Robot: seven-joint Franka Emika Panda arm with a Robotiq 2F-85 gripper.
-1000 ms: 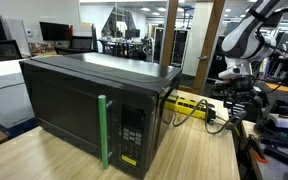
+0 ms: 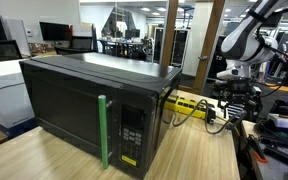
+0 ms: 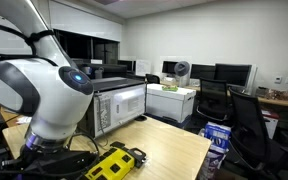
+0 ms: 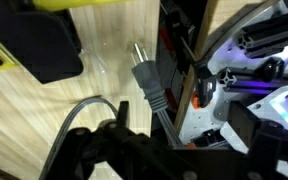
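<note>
In the wrist view a grey power plug point(image 4: 149, 78) lies on the wooden table, its metal prongs pointing towards the top of the picture. Its cable runs down between the fingers of my gripper, which stands open with nothing gripped. How high the fingers are above the plug is hard to judge. From exterior view 1, my gripper point(image 2: 238, 100) is over the table's right end, near the looping grey cable point(image 2: 202, 108). The black microwave point(image 2: 79, 100) stands left of it. My arm's white wrist point(image 3: 49, 100) fills the left of exterior view 2.
A yellow-and-black object point(image 3: 116, 163) lies on the table beside the gripper, behind the microwave in exterior view 1. A green strip point(image 2: 103, 130) stands against the microwave's front. Beyond the table edge are dark equipment and cables. Bare tabletop point(image 3: 174, 145) shows farther along.
The gripper has tilted and shifted slightly in exterior view 1. The microwave and cable look unmoved.
</note>
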